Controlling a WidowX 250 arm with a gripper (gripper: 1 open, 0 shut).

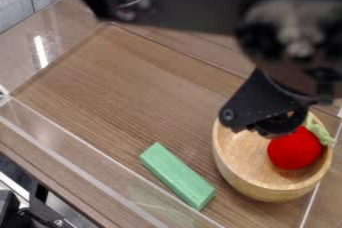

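Note:
A wooden bowl (243, 167) sits on the right of the wooden table, holding a red round object with a pale green top (295, 149). The dark gripper (267, 112) hangs over the back of the bowl, close to the red object, and covers part of the bowl's rim. Its fingertips are not clear, so whether it is open or shut cannot be told. A mint green block (177, 176) lies left of the bowl, near the front.
The table (114, 92) is clear across its middle and left. Clear plastic edges run along the left and front. The arm hides the upper part of the view.

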